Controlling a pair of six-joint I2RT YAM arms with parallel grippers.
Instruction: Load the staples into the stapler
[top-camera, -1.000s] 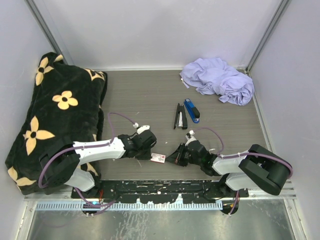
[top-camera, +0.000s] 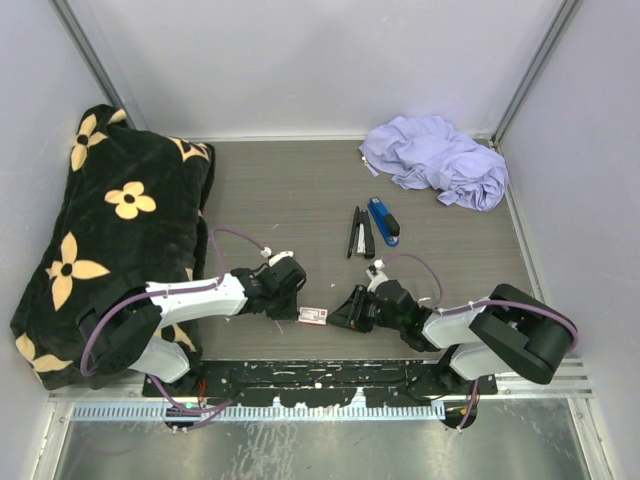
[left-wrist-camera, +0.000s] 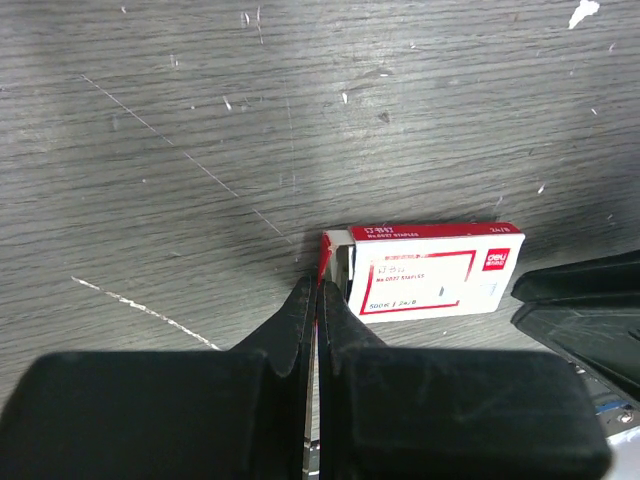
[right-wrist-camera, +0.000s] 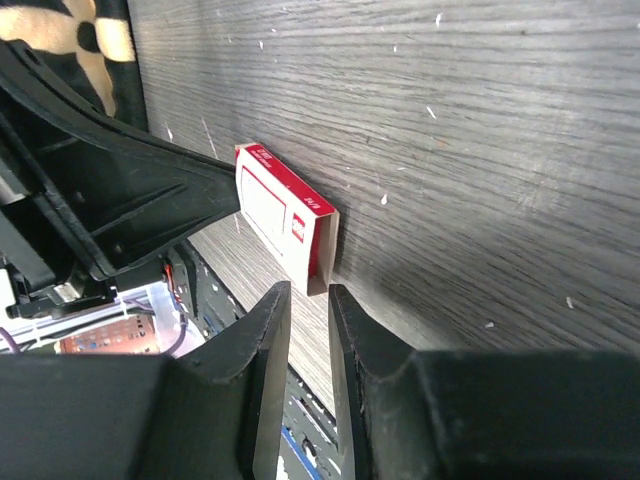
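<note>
A small red-and-white box of staples (top-camera: 311, 316) lies on the table between both grippers. In the left wrist view my left gripper is shut on a thin red-and-white flap at the left end of the box (left-wrist-camera: 429, 272). My right gripper stands open beside the other end of the box (right-wrist-camera: 279, 207), nothing between its fingers. In the top view a black stapler (top-camera: 361, 232) and a blue stapler (top-camera: 383, 221) lie behind the grippers.
A crumpled lilac cloth (top-camera: 435, 160) sits at the back right. A dark flowered cushion (top-camera: 120, 240) covers the left side. The middle back of the table is clear.
My left gripper and the box have shifted slightly to the left over the last second; the right gripper has also moved slightly.
</note>
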